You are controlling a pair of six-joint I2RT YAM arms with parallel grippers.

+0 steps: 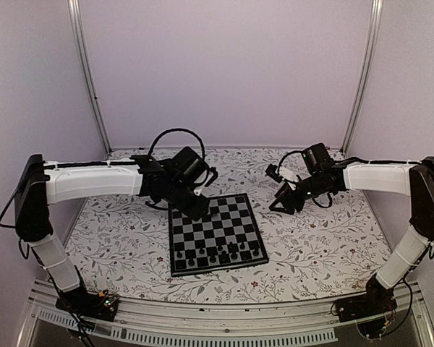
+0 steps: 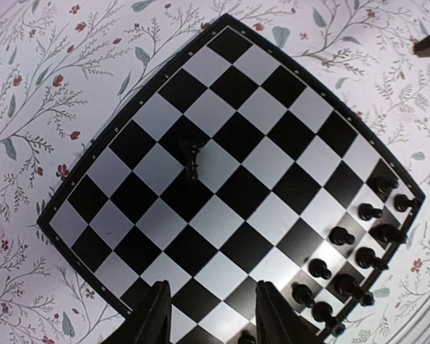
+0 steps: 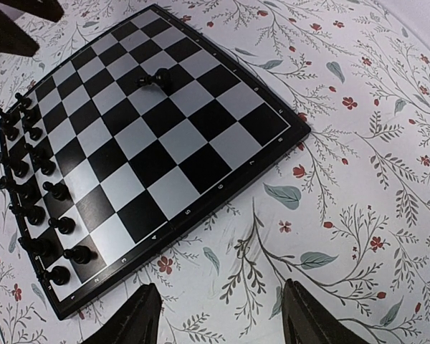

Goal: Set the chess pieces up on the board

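The checkered board point(image 1: 220, 221) lies on the patterned cloth, with two rows of dark pieces along its front edge, such as a pawn point(image 2: 341, 236). One lone dark piece is on the empty far part of the board, also visible in the right wrist view as the same piece point(image 3: 156, 80); whether it stands or lies I cannot tell. My left gripper is open over the board, nothing between its fingers, and the lone piece is ahead of them. My right gripper hangs open and empty over the cloth right of the board.
Bare cloth point(image 1: 311, 253) surrounds the board on all sides, with free room at the right. A dark part of the other arm point(image 3: 11, 36) shows at the top left of the right wrist view.
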